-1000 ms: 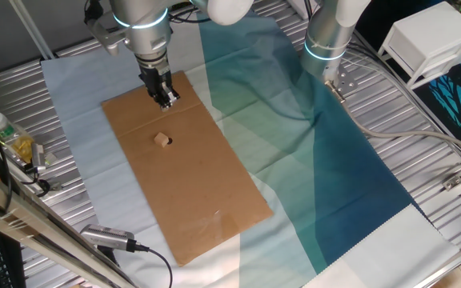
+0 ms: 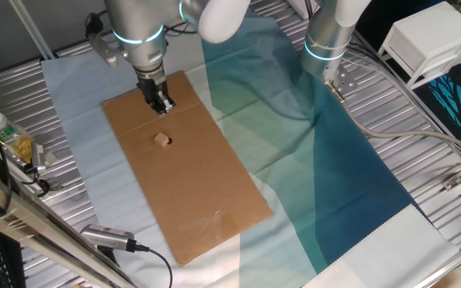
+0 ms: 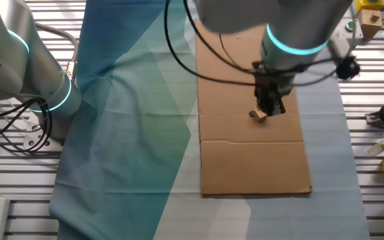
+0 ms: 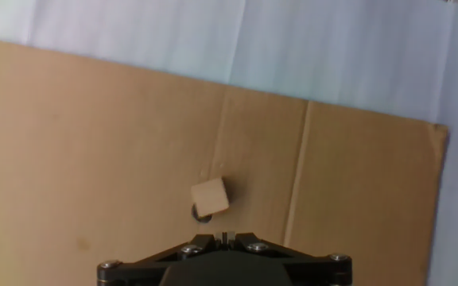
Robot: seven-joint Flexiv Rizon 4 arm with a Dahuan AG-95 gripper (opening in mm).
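Observation:
A small light-wood block [image 2: 162,139] lies on the brown cardboard sheet [image 2: 206,192]. In the wrist view the block [image 4: 211,197] sits just ahead of the fingertips, slightly left of centre, partly over a dark round spot [image 4: 203,218] that could be a hole or a small disc. My gripper shows its two fingertips brought together, with nothing visible between them. From outside, the gripper [image 2: 165,108] hangs above the cardboard, apart from the block. In the second exterior view the gripper [image 3: 271,111] partly covers the block [image 3: 261,117].
Blue-green cloth [image 2: 278,136] spreads under the cardboard, with broad free room. A cabled camera-like device [image 2: 109,238] stands by the cloth's near-left edge. Bottles [image 2: 13,138] are off to the left. My own arm [image 2: 326,44] stands at the back right.
My gripper has shifted slightly toward the block in exterior view 1 during the last second. The block and cardboard have stayed in place.

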